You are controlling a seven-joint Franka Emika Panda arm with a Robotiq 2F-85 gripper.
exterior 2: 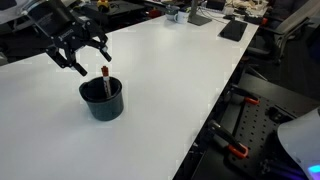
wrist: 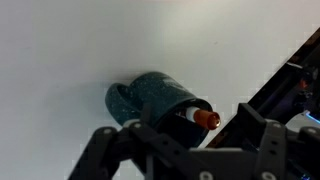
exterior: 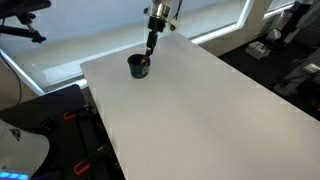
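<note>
A dark mug [exterior 2: 102, 102] stands upright on the white table. Inside it leans a marker [exterior 2: 106, 80] with a red-orange end poking above the rim. My gripper [exterior 2: 95, 64] is open over the mug's mouth, apart from the marker as far as this view shows. From the wrist, the mug [wrist: 165, 92] appears tilted in the picture, its handle [wrist: 120, 104] on the left. The marker's orange end [wrist: 207, 119] lies between the spread fingers, with nothing gripped. In exterior view 1 the gripper [exterior: 151, 47] is just above and right of the mug [exterior: 138, 68].
Bare white table [exterior: 210, 100] stretches away from the mug on one side. The table's edge and a dark frame [exterior 2: 265, 120] lie beyond it. Other items sit in the background, off the clear area.
</note>
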